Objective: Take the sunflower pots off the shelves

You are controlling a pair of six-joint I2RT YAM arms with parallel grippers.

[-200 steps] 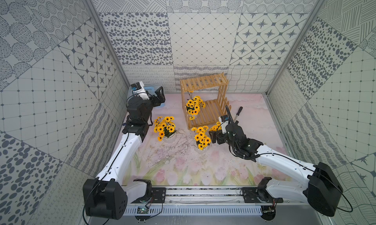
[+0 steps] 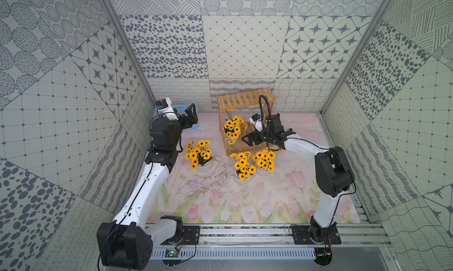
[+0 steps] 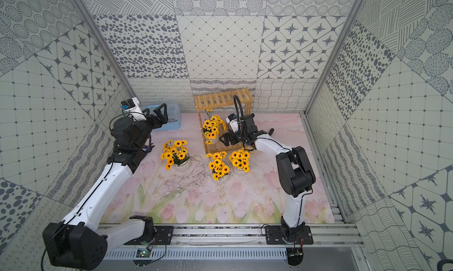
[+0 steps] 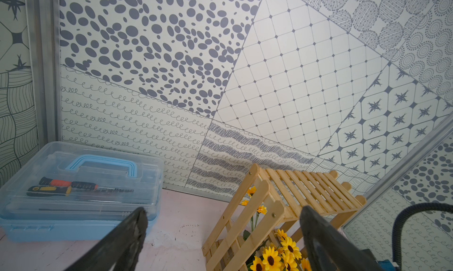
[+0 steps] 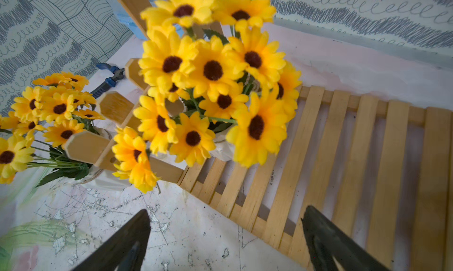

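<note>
One sunflower pot (image 2: pixel 233 128) stands on the left part of the wooden shelf's lower slats (image 5: pixel 325 143). My right gripper (image 2: pixel 252 139) is open inside the shelf, to the right of that pot and apart from it; only slats and tabletop show between its fingers. Three more sunflower pots are on the table: a left one (image 2: pixel 198 153), a middle one (image 2: pixel 243 166) and a right one (image 2: pixel 263 160) in front of the shelf. Up at the back left, my left gripper hangs open and empty, away from the flowers.
A clear blue toolbox (image 4: pixel 85 190) sits in the back left corner. The shelf's upper tier (image 2: pixel 245 99) overhangs the pot. Pliers (image 5: pixel 109 77) lie left of the shelf in the right wrist view. The table's front middle is clear.
My right gripper has moved from beside the right table pot, back and left into the shelf. The left arm has barely moved. The flowers stand where they were.
</note>
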